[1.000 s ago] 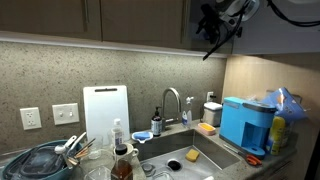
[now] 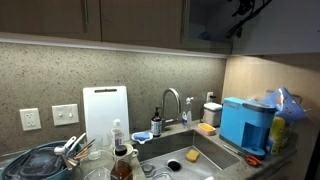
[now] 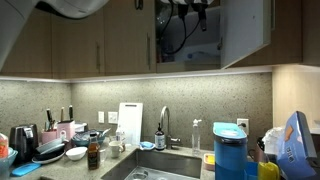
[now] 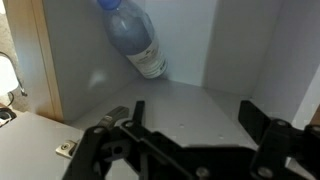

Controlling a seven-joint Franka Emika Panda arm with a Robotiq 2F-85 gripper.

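Note:
My gripper is open, its dark fingers spread wide with nothing between them in the wrist view. Ahead of it lies the pale interior of a cabinet. A clear plastic bottle with a blue cap (image 4: 135,38) rests inside, up and left of the fingers and clear of them. In exterior view 2 the gripper shows beside the raised white cabinet door (image 3: 240,32). Only part of the arm and gripper appears at the top right of exterior view 1.
Below are the sink (image 2: 182,158) with its faucet, a blue bin (image 2: 243,125), a white cutting board (image 2: 105,112) and several dishes. Wooden cabinet doors (image 3: 105,45) flank the opening. A metal hinge (image 4: 113,114) sits at the cabinet's lower left in the wrist view.
In exterior view 1 the arm and gripper have risen and shifted right, mostly out of the top of the frame. The counter items look the same.

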